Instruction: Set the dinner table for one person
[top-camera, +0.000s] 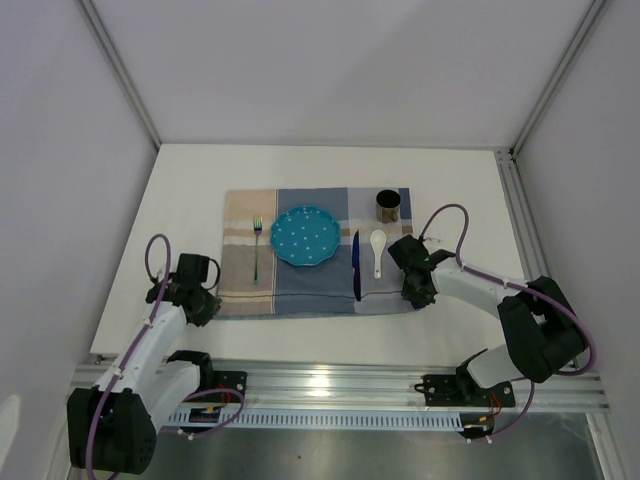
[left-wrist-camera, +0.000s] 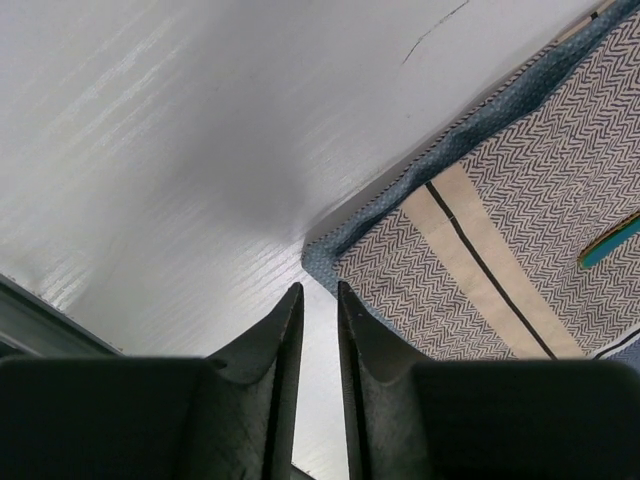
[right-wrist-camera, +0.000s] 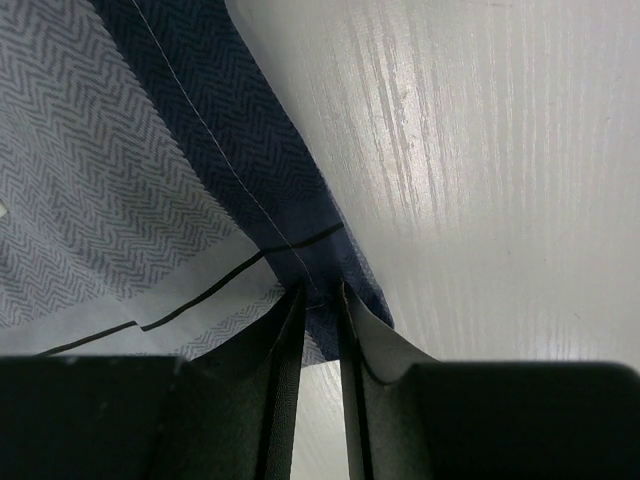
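A striped placemat (top-camera: 310, 280) lies on the white table, holding a blue dotted plate (top-camera: 305, 235), a fork (top-camera: 256, 250) left of it, a knife (top-camera: 356, 265) and white spoon (top-camera: 378, 253) right of it, and a mug (top-camera: 388, 205) at the back right. My left gripper is just outside the mat's front-left corner, its fingers a little apart with nothing seen between them. My right gripper is down at the front-right corner, fingertips slightly apart on the dark hem; whether cloth is pinched is unclear.
Bare table (top-camera: 175, 190) surrounds the mat at the back and both sides, with a clear strip along the front. Walls border the table at the back and sides.
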